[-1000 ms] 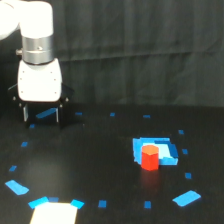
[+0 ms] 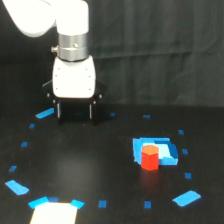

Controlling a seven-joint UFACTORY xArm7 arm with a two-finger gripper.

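My gripper [image 2: 76, 101] hangs over the left back part of the dark table. Its two dark fingers stand wide apart with nothing visible between them, so it is open. To the right and nearer the camera is a red block [image 2: 150, 158], standing upright. Right behind it is a small blue tray [image 2: 171, 153] with a pale inside. The block covers part of the tray's front; whether it stands in the tray or just before it I cannot tell. A clear gap lies between my gripper and both things.
Blue tape pieces [image 2: 186, 198] and small blue marks [image 2: 102, 203] lie flat on the dark table. A pale object [image 2: 53, 213] is cut off at the bottom edge. The middle of the table is clear. A dark curtain [image 2: 150, 50] hangs behind.
The arm and gripper have moved to the right and slightly up in the view. The red block and the blue tray have stayed where they were.
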